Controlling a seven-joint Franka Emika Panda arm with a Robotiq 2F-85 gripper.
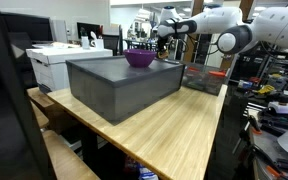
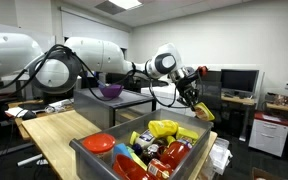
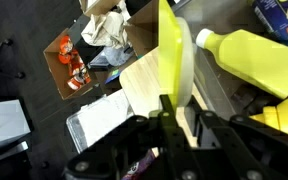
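A thin yellow object with a pale edge (image 3: 172,50) stands between the fingers of my gripper, which is shut on it. In exterior view 2, my gripper (image 2: 196,102) is at the right side of the grey bin, with the yellow object (image 2: 202,112) below its fingers. What exactly the object is, I cannot tell. The bin (image 2: 92,166) holds a yellow bottle (image 3: 249,62), another yellow item (image 2: 163,128) and several red items. In exterior view 1, the gripper is far off and too small to read.
A purple bowl (image 1: 141,58) rests on another grey container (image 1: 114,97). The wooden table (image 1: 159,135) has a wide bare stretch. Beyond the bin's side, a cardboard box (image 3: 66,66) and a white bin (image 3: 4,124) stand lower down.
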